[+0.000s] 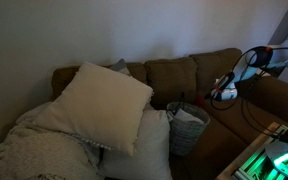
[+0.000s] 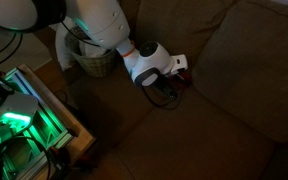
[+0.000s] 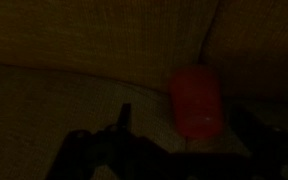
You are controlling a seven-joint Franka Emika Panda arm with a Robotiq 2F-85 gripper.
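Note:
A red, rounded object (image 3: 196,102) sits against the sofa's back cushion, at the seam, in the wrist view. My gripper is open, its dark fingers (image 3: 123,120) standing to either side of the red object in that view; whether they touch it cannot be told. From exterior view 2, a bit of the red object (image 2: 185,75) shows beside the dark gripper, below the white wrist. The arm (image 1: 225,94) reaches in from the right in exterior view 1, low over the seat, where the fingers are too small and dark to judge.
A woven basket (image 1: 187,130) stands on the sofa, left of the arm. Large pale pillows (image 1: 99,105) and a blanket (image 1: 34,155) fill the sofa's left end. Clear seat cushion (image 2: 174,140) lies in front of the gripper.

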